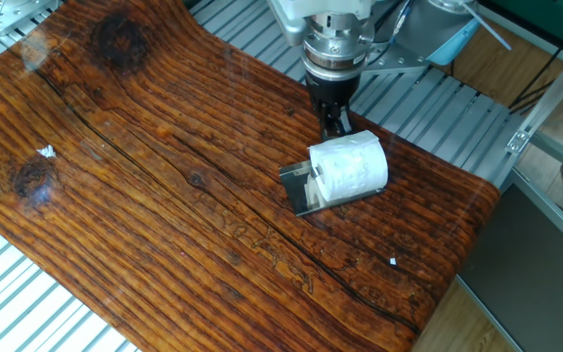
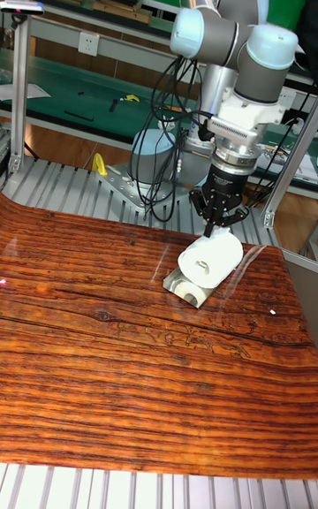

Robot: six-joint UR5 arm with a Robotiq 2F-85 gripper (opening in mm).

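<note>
A white paper roll (image 1: 350,166) lies on its side on a holder with a shiny metal plate (image 1: 299,190), near the back right part of the wooden table. In the front view the roll (image 2: 211,258) shows its round end and core hole, with the metal plate (image 2: 189,291) below and in front of it. My black gripper (image 1: 336,127) points down just behind the roll, its tips close to the roll's back side. Seen from the front, the gripper's (image 2: 215,227) lower tips are partly covered by the roll, so the gap between them and any contact with the paper are unclear.
The dark wooden table (image 1: 164,215) is mostly bare to the left and front. Small white scraps lie on it, one scrap (image 1: 47,152) at the left and another scrap (image 1: 393,261) at the right. Black cables (image 2: 155,160) hang beside the arm.
</note>
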